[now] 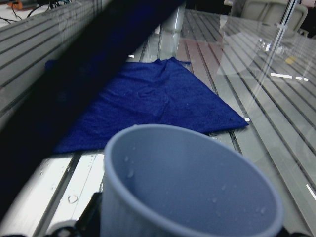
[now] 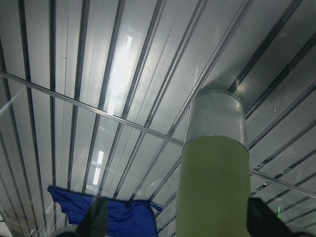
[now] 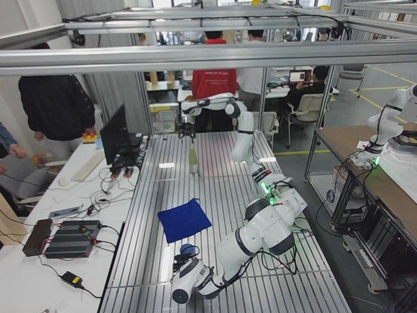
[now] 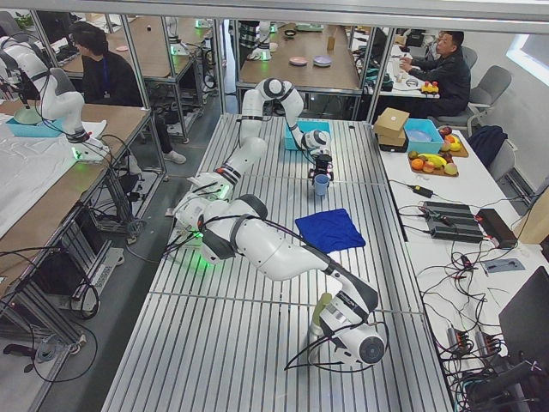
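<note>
A blue cup [image 3: 187, 250] [image 4: 322, 185] stands on the slatted table, filling the lower middle of the left wrist view [image 1: 192, 182]. My left gripper [image 3: 182, 261] is at the cup; whether its fingers grip it is hidden. A green bottle with a pale, translucent end [image 3: 193, 158] [image 2: 212, 187] stands at the far end in the left camera view. My right gripper [image 3: 187, 130] is just above it, open, with its fingertips either side of the bottle in the right wrist view. A dark blue cloth [image 3: 184, 220] [image 4: 330, 230] lies flat between cup and bottle.
The slatted table [image 3: 163, 287] is largely clear around these things. A light blue bin [image 4: 296, 133] stands behind my left gripper in the right camera view. A side table with electronics [image 3: 71, 241] borders one side; metal frame bars run overhead.
</note>
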